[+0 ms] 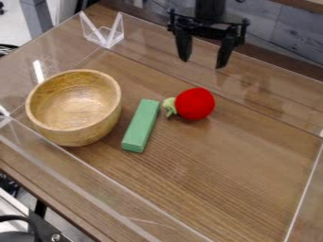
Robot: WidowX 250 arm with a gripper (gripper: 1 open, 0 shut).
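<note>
My dark gripper (203,49) hangs at the top centre of the camera view, open, its two fingers apart with nothing seen between them. Below it on the wooden surface lies a red, tomato-like object (195,103) with a small green part at its left. A green bar (140,127) lies left of and below that. A wooden bowl (76,128) stands at the left.
A clear plastic holder (104,30) stands at the upper left near the back edge. The right side and front of the surface (240,180) are clear. Dark cables show at the left edges.
</note>
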